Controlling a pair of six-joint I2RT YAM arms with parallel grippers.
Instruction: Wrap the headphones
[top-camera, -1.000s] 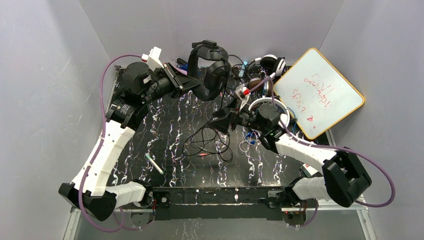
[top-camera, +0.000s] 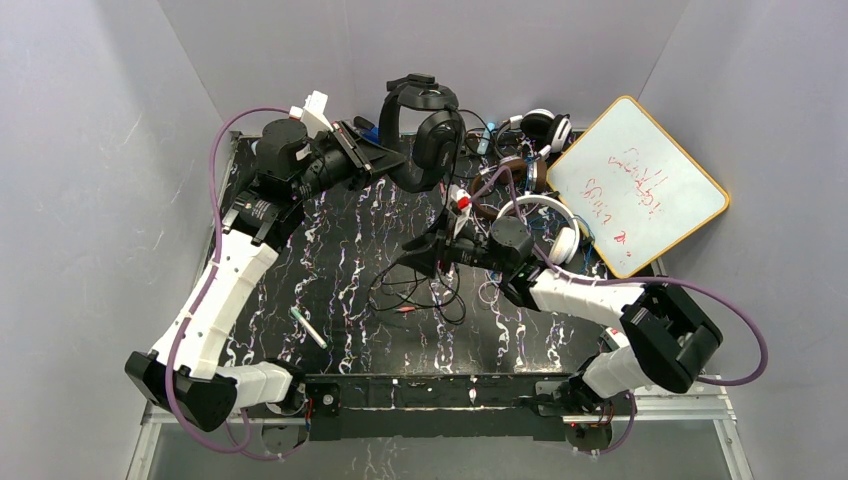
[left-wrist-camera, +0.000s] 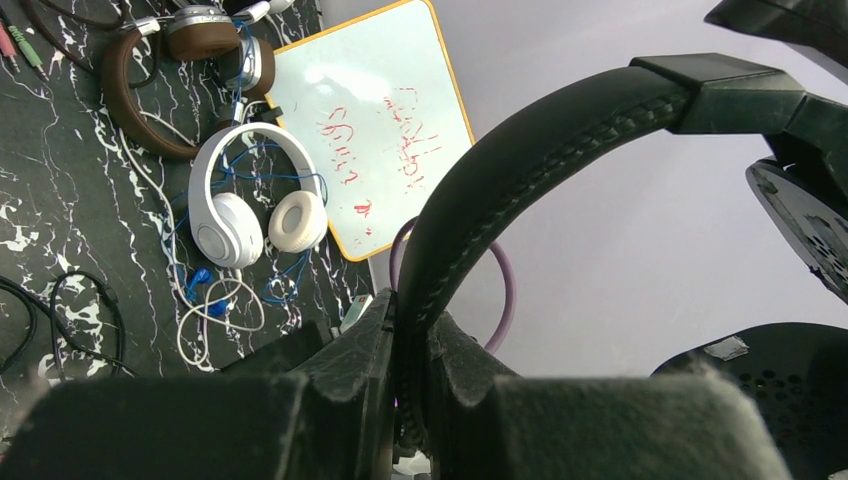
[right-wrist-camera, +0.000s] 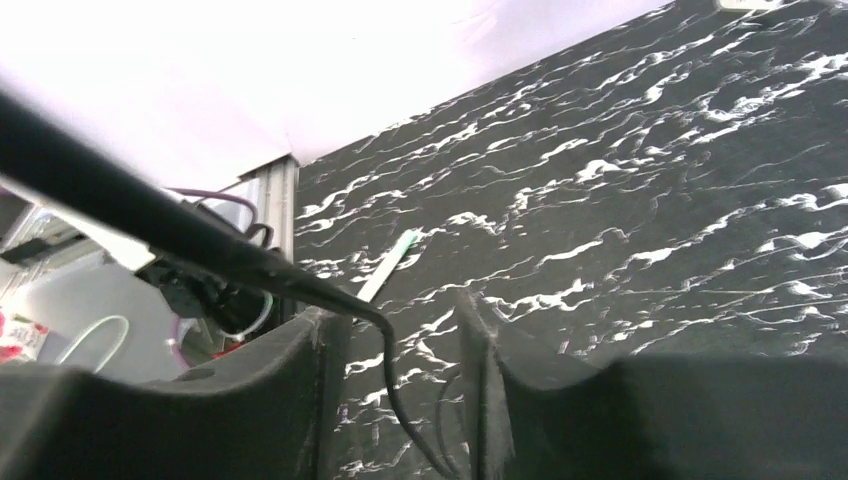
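Black headphones (top-camera: 437, 140) hang in the air at the back middle in the top view, with their cable running down from the ear cup. My left gripper (top-camera: 388, 163) is shut on the headband (left-wrist-camera: 540, 165), which curves up and right out of its fingers in the left wrist view. Below the headphones, my right gripper (top-camera: 428, 252) sits over the table beside the hanging cable. In the right wrist view its fingers (right-wrist-camera: 500, 400) stand apart, and the black cable (right-wrist-camera: 389, 350) passes down through the gap. A loose coil of cable (top-camera: 385, 303) lies on the table.
White headphones (top-camera: 566, 243) and brown headphones (left-wrist-camera: 122, 90) lie to the right, among tangled blue and white cords. A whiteboard (top-camera: 640, 185) leans at the right. A marker (top-camera: 308, 327) lies front left; the table's left half is mostly bare.
My right gripper came a little to the left and front. The left arm and headphones moved only slightly.
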